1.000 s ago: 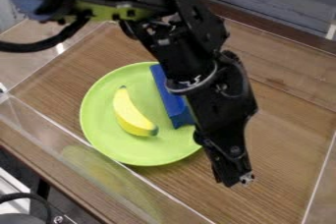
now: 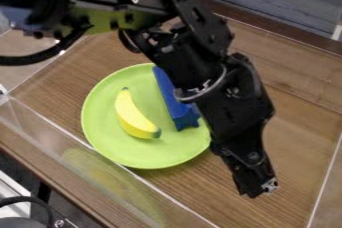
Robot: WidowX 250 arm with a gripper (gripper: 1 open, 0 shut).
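Observation:
My gripper (image 2: 262,186) hangs low over the wooden surface to the right of a green plate (image 2: 120,144), its tip pointing down; whether its fingers are apart or closed is hard to see. On the plate lie a yellow banana (image 2: 134,117) and, at the plate's right side, a blue block (image 2: 178,106), partly hidden behind my black arm.
Bare wood (image 2: 274,206) surrounds the gripper's tip. A clear plastic wall runs diagonally along the lower left, with a dark frame and cable beyond it. A grey wooden panel stands at the back.
The gripper's tip has shifted to the right, from beside the plate further over the bare wood. The banana, block and plate have not moved.

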